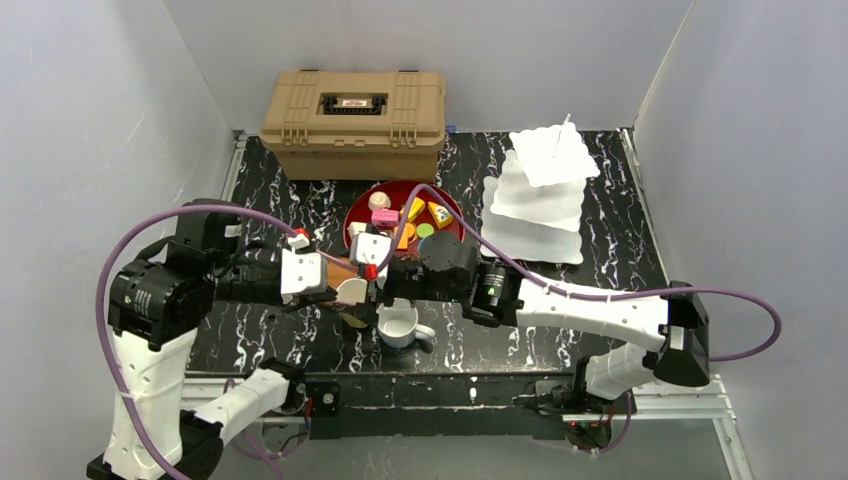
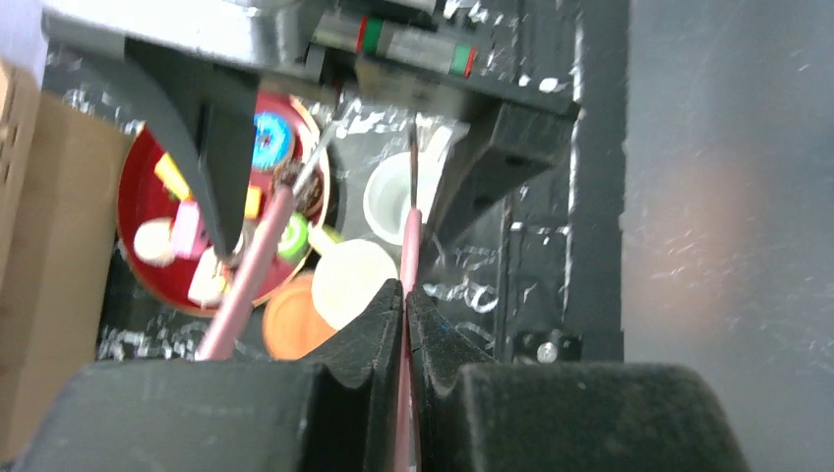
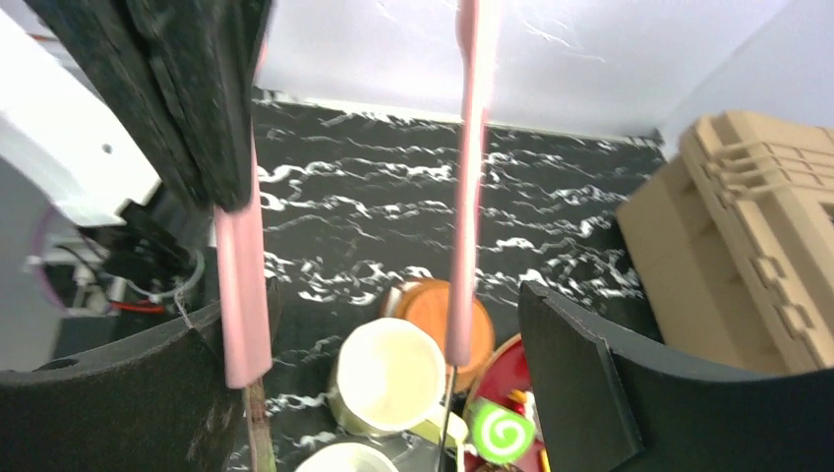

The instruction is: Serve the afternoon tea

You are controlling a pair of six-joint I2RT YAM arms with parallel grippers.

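My left gripper is shut on one pink arm of a pair of tongs, with a thin metal end. The other pink arm of the same tongs is beside it, at the open right gripper; whether it touches a finger is unclear. Both grippers meet above the cups in the top view. The cream cup [image 3: 390, 374] stands beside an orange round piece [image 3: 443, 315]; the white mug [image 1: 398, 325] stands nearer the front. The red plate [image 1: 356, 208] holds several toy treats, including a green swirl piece [image 3: 502, 430].
A tan case [image 1: 355, 110] stands at the back left. White scalloped trays [image 1: 530, 240] are stacked at the right. The dark marble table [image 1: 610, 280] is clear at the front right.
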